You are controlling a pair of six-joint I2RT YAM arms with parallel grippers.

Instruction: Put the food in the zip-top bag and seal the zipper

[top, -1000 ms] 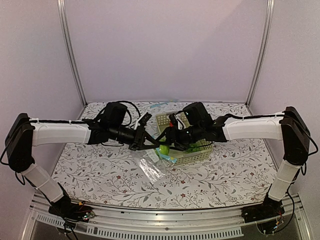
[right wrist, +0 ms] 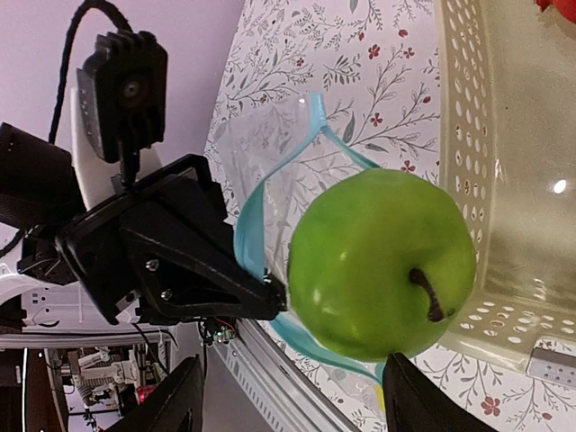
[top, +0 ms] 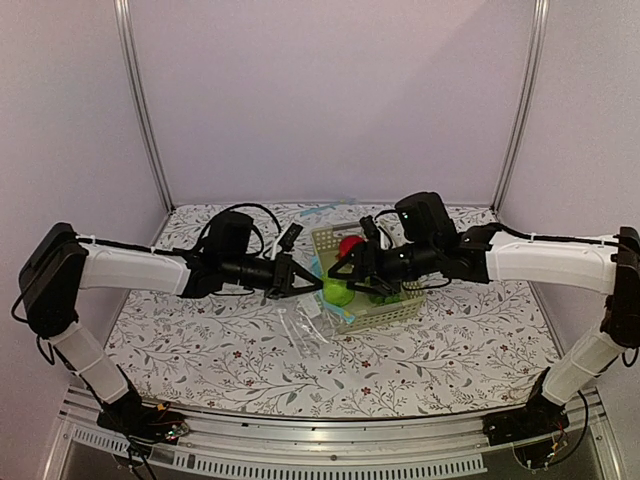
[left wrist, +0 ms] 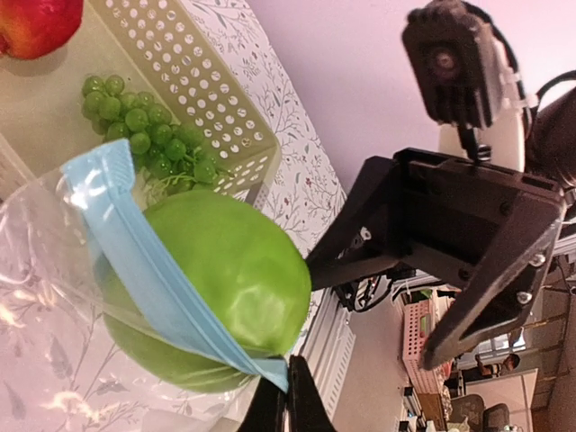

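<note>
A large green apple (right wrist: pixel 369 252) sits in the mouth of the clear bag (left wrist: pixel 45 315) with its blue zip strip (left wrist: pixel 144 252). My left gripper is shut on the strip's edge, beside the apple. My right gripper stands open just off the apple, its fingertips low in the right wrist view. A red fruit (left wrist: pixel 31 22) and green grapes (left wrist: pixel 144 126) lie in the basket behind the bag.
The perforated basket (right wrist: pixel 459 153) stands right beside the bag. The patterned table is clear at the front and left. Both arms crowd together at the centre.
My right gripper has pulled up and to the right, off the apple, which now shows more in the top view. My left gripper has shifted only slightly.
</note>
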